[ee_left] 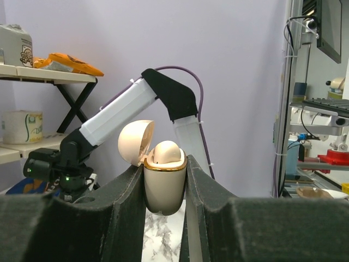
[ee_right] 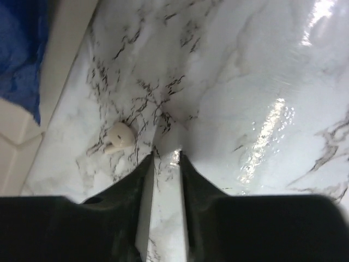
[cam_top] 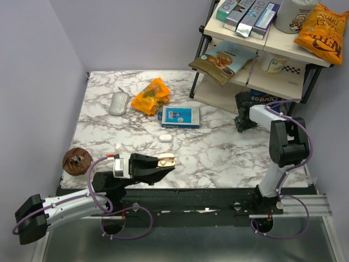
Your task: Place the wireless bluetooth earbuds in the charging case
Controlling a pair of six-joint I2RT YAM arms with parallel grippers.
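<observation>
Held upright in my left gripper is the cream charging case (ee_left: 163, 192) with a gold rim, and the fingers are shut on its body. Its lid (ee_left: 136, 143) stands open, and one rounded earbud (ee_left: 166, 153) shows inside; the rest of the interior is hidden. A loose cream earbud (ee_right: 121, 136) lies on the marble table in the right wrist view. To the right of that earbud, my right gripper is part open, with a narrow empty gap between its fingertips.
Close to the loose earbud are the shelf's base (ee_right: 60, 71) and a blue bag (ee_right: 22, 49). A white case-like object (cam_top: 165, 138), a blue box (cam_top: 180, 117) and an orange bag (cam_top: 151, 97) lie on the table. Its middle right is bare.
</observation>
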